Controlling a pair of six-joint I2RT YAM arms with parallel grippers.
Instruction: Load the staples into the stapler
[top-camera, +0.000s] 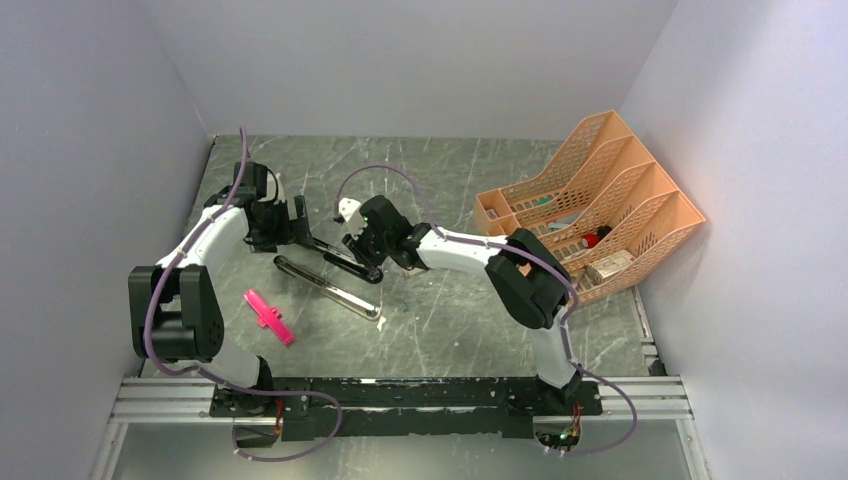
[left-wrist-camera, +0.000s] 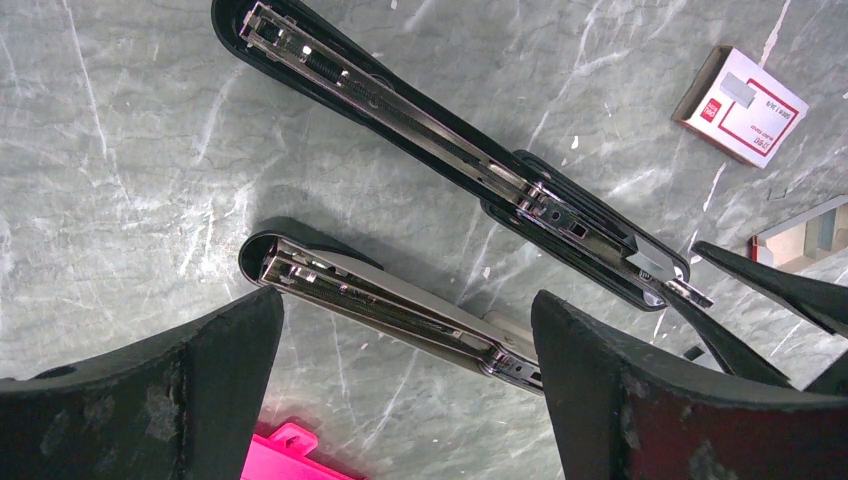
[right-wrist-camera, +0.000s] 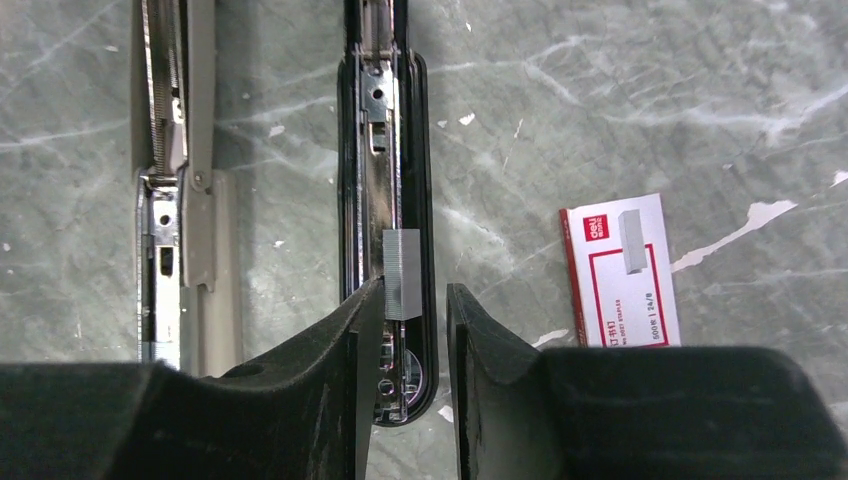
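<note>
A black stapler (left-wrist-camera: 430, 135) lies opened out on the table, its metal magazine exposed. The grey staple strip (right-wrist-camera: 403, 275) lies on the right side of that magazine towards its near end, apparently not down inside the channel. My right gripper is right at the strip's near end, fingers apart to either side. In the left wrist view the strip (left-wrist-camera: 650, 262) shows just off the right gripper's fingertips. My left gripper stands open above the table, nothing between its fingers; a second, grey stapler (left-wrist-camera: 370, 305), also opened out, shows between and beneath them.
A white and red staple box (right-wrist-camera: 625, 275) lies right of the black stapler, with an open box tray (left-wrist-camera: 805, 235) close by. A pink plastic object (top-camera: 268, 317) sits at front left. The orange organizer (top-camera: 640, 190) fills the right side. Front centre is clear.
</note>
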